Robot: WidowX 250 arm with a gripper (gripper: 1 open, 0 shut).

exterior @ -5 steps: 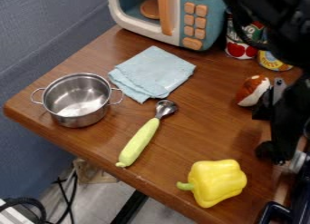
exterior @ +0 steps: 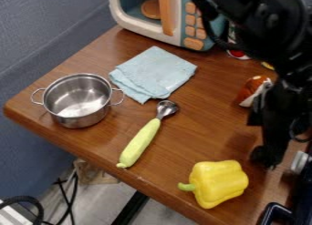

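The black gripper (exterior: 265,152) is low at the right side of the table, above and right of a yellow bell pepper (exterior: 213,183); whether it is open or shut is unclear in its dark silhouette. A metal scoop with a long pale green handle lies on the table. A steel pot (exterior: 77,105) stands at the left, and a folded blue cloth (exterior: 151,72) lies behind. A red item (exterior: 251,91) is partly hidden by the arm.
A toy microwave (exterior: 159,16) stands at the back. The arm covers much of the back right, including cans there. The wooden table (exterior: 183,128) is clear around its middle right; its front edge borders a gap.
The arm has shifted, now covering more of the cans at the back right, and the gripper has moved slightly left. The objects on the table look unmoved.
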